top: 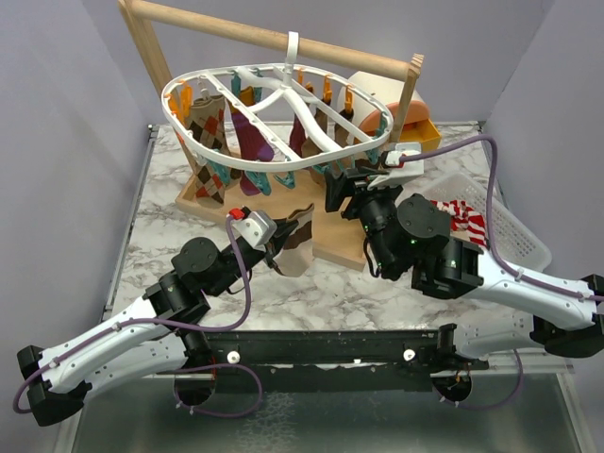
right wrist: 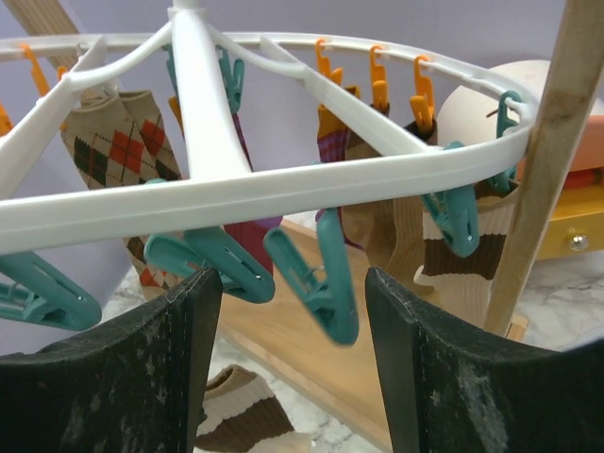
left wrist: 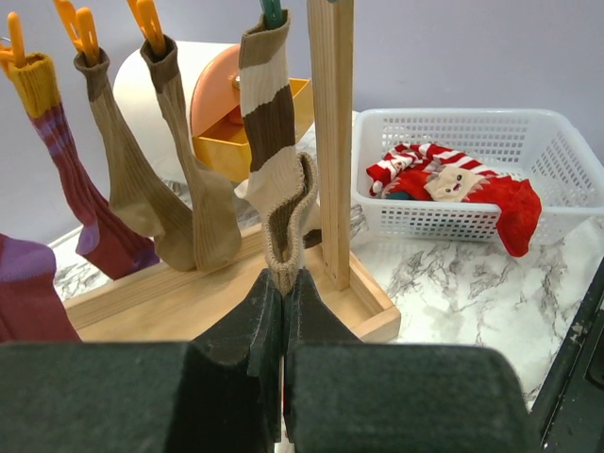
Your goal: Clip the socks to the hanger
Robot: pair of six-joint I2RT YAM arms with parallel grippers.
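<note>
A cream and brown striped sock (top: 297, 247) hangs from my left gripper (top: 286, 227), which is shut on it; in the left wrist view its tan cuff (left wrist: 286, 236) rises from the closed tips. The white oval hanger (top: 212, 151) carries socks on orange and teal clips, among them an argyle sock (right wrist: 118, 142). My right gripper is open under the hanger's front rim, fingers on either side of a teal clip (right wrist: 330, 283) with no sock in it. The held sock's striped part (right wrist: 243, 411) shows low in the right wrist view.
A wooden stand (top: 406, 94) supports the hanger, its post close to the right arm. The white basket (left wrist: 472, 118) at the right holds red festive socks (left wrist: 517, 203). Marble tabletop (top: 170, 255) is clear at the left.
</note>
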